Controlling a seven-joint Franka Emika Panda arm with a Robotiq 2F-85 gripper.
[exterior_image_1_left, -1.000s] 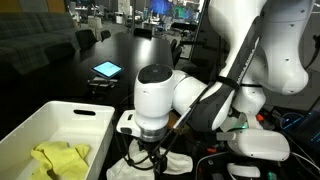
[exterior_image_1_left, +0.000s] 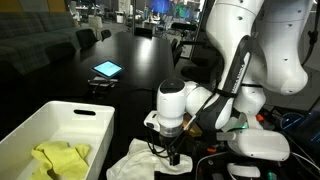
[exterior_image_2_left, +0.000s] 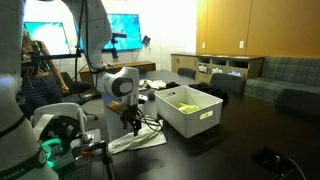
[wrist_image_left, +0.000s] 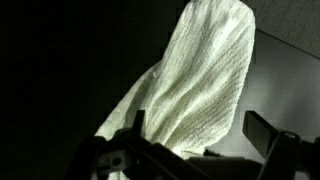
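Note:
A white cloth (exterior_image_1_left: 143, 160) lies loosely spread on the black table, close to the arm's base. In the wrist view the cloth (wrist_image_left: 195, 85) stretches from the top of the picture down between my fingers. My gripper is open above it, one finger on each side of the cloth's lower part, with nothing gripped. Exterior view 2 shows the gripper (exterior_image_2_left: 129, 123) low over the cloth (exterior_image_2_left: 145, 135). Whether the fingertips touch the cloth, I cannot tell.
Beside the cloth stands a white bin (exterior_image_1_left: 85, 122) with a yellow cloth (exterior_image_1_left: 62, 160) inside. Farther along the table lie a lit tablet (exterior_image_1_left: 108, 69) and a small dark object (exterior_image_1_left: 101, 82). The long table (exterior_image_2_left: 220, 150) has plenty of bare surface.
In exterior view 1 the arm and gripper have shifted to the right over the white cloth. The white cloth, the bin and the yellow cloth look unmoved.

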